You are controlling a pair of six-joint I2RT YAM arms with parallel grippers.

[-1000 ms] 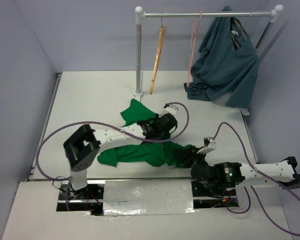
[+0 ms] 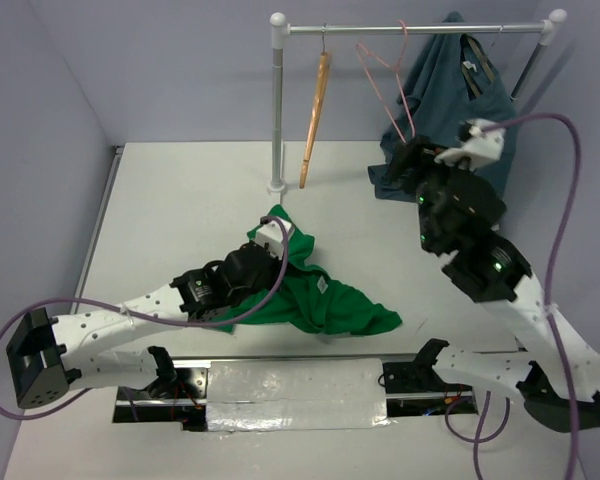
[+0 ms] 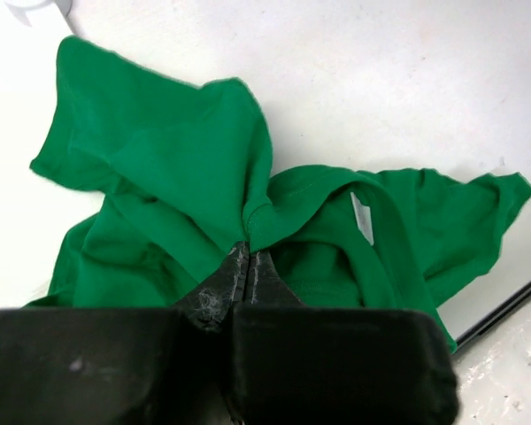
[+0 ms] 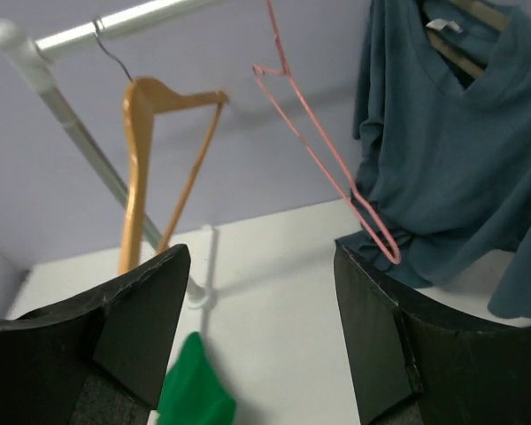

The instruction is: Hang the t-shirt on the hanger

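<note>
A green t-shirt (image 2: 335,305) lies crumpled on the white floor, with my left gripper (image 2: 272,240) shut on a fold of it; the left wrist view shows the fingertips pinching the fabric (image 3: 168,150). My right gripper (image 2: 415,150) is raised before the rack, part open and empty. In the right wrist view a pink wire hanger (image 4: 323,166) and a wooden hanger (image 4: 138,150) hang ahead of its fingers, both bare.
A white rail (image 2: 380,30) on posts spans the back. A dark teal garment (image 2: 445,100) hangs at its right. The floor left of the shirt (image 2: 160,210) is clear.
My right arm has risen sharply toward the hangers. My left gripper has moved left and toward the front, dragging shirt fabric with it. The pink hanger has swung and turned.
</note>
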